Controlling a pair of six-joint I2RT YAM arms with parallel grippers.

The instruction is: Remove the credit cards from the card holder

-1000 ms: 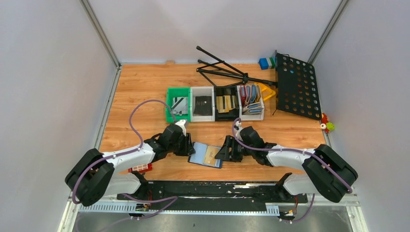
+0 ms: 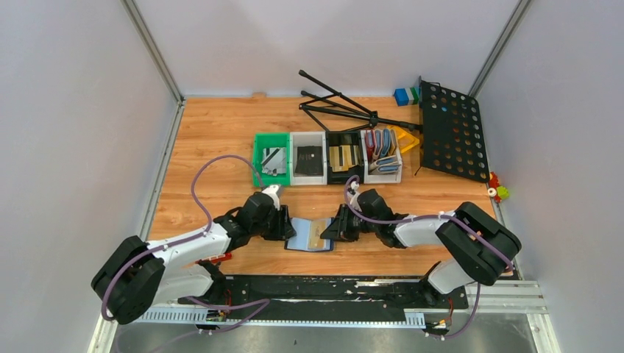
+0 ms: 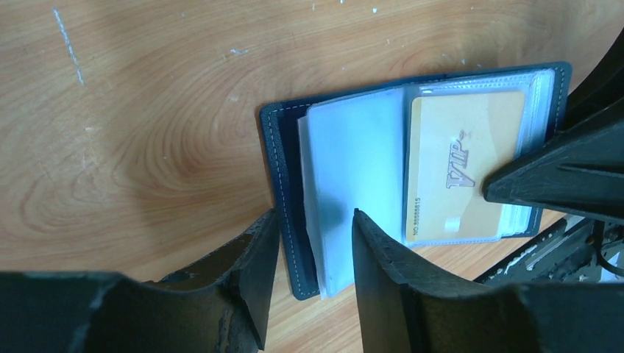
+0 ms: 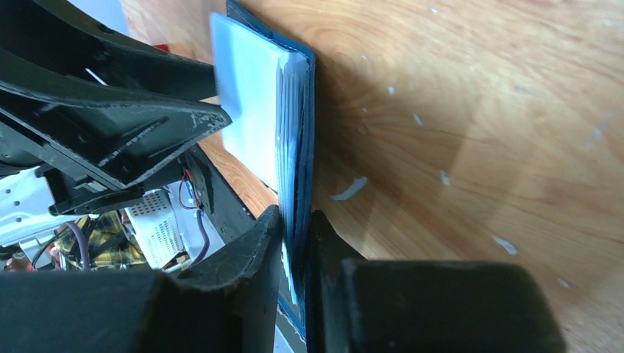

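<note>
The open card holder [image 2: 302, 234] is held up off the table by my right gripper, with light-blue sleeves and a beige VIP card [image 3: 460, 162] in the right-hand sleeve. My left gripper is part open at the holder's left end, its fingertips either side of the sleeve edge. My right gripper has its fingertips closed around the stack of sleeves and cover at the right end; they grip it.
Four bins with cards stand behind: green [image 2: 257, 151], white [image 2: 307, 137], black [image 2: 342, 136] and white [image 2: 383, 178]. A black stand [image 2: 452, 132] occupies the back right. Bare wood surrounds the holder.
My right arm has shifted slightly left and its gripper sits closer on the holder, which has turned a little straighter. The left arm has moved slightly.
</note>
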